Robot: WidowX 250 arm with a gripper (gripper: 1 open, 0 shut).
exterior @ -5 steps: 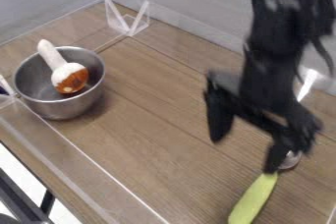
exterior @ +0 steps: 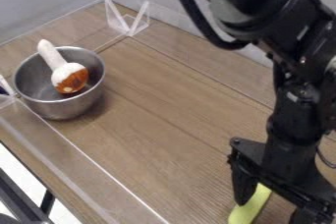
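My black gripper [exterior: 270,183] is low at the bottom right, open, over a yellow-green elongated object [exterior: 247,209] that lies on the wooden table [exterior: 157,120]. The gripper and arm hide the upper part of that object, and whether the fingers touch it I cannot tell.
A steel bowl [exterior: 59,102] at the left holds a white-handled item [exterior: 51,56] with an orange-brown end. A clear plastic stand [exterior: 128,20] sits at the back against the wall. The table's middle is clear. The left front edge borders a bright white area with black metal bars.
My gripper has come down from higher over the table onto the yellow-green object, which it now partly covers. The bowl has not moved.
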